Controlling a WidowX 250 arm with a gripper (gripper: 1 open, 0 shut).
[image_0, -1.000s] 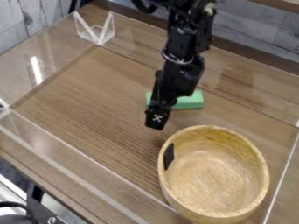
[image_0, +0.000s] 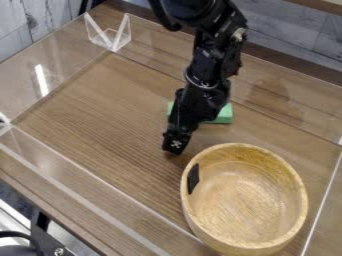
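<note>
My black gripper (image_0: 187, 132) reaches down to the middle of the wooden table, open, its fingertips low over the surface. A green block (image_0: 218, 114) lies just behind it, partly hidden by the gripper. A large beige bowl (image_0: 245, 208) sits at the front right, with a dark piece on its left rim.
The table (image_0: 94, 130) has free room on the left and at the back right. A white wire-like object (image_0: 110, 30) stands at the far back left. The table's edge runs along the front left.
My gripper has moved slightly down and toward the front, over the table beside the green block. The block and bowl look unmoved.
</note>
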